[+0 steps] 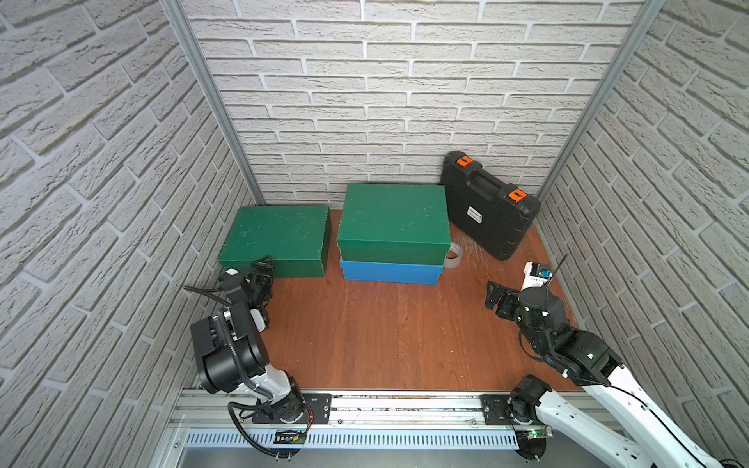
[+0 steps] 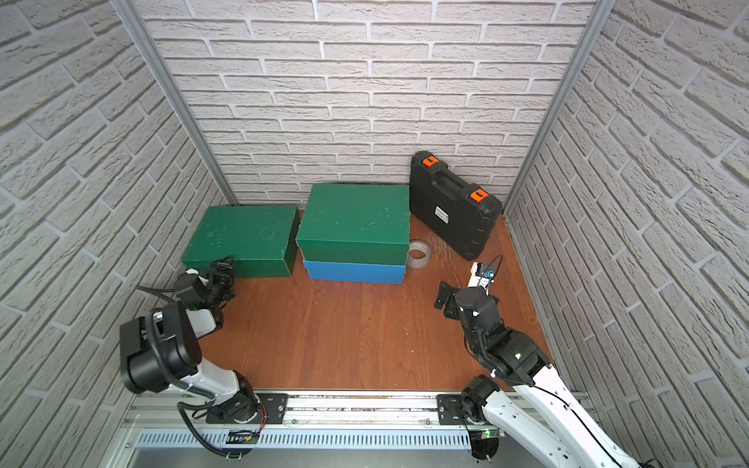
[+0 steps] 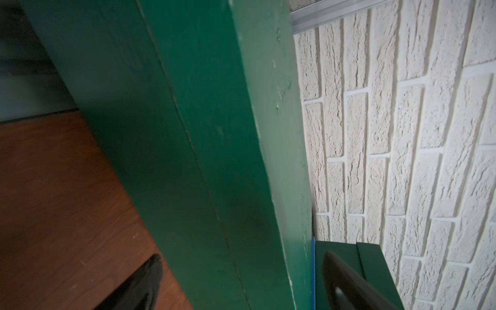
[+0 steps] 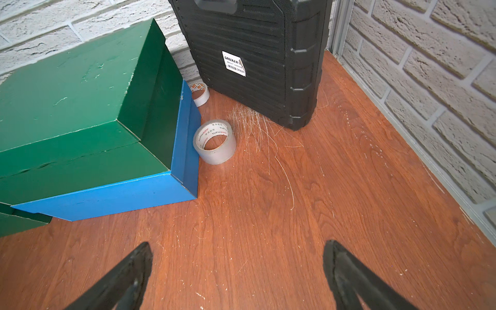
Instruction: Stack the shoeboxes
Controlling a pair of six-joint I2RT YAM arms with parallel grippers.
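Observation:
A green shoebox (image 1: 278, 232) lies flat on the table at the left. To its right, another green shoebox (image 1: 394, 217) rests on top of a blue shoebox (image 1: 391, 272), the two roughly lined up. My left gripper (image 1: 263, 266) is at the front of the left green box, its fingers open. The left wrist view shows that green box (image 3: 206, 155) filling the space between the blurred fingers; contact cannot be told. Over the table at the right, my right gripper (image 2: 445, 296) stands open. Only bare table shows between its fingers.
A black case (image 1: 490, 204) leans at the back right corner. A tape roll (image 4: 215, 142) lies beside the blue box, and a smaller roll (image 4: 200, 95) sits behind it. Loose bristles (image 4: 253, 124) are scattered by the case. The middle and front of the table (image 1: 374, 335) are clear.

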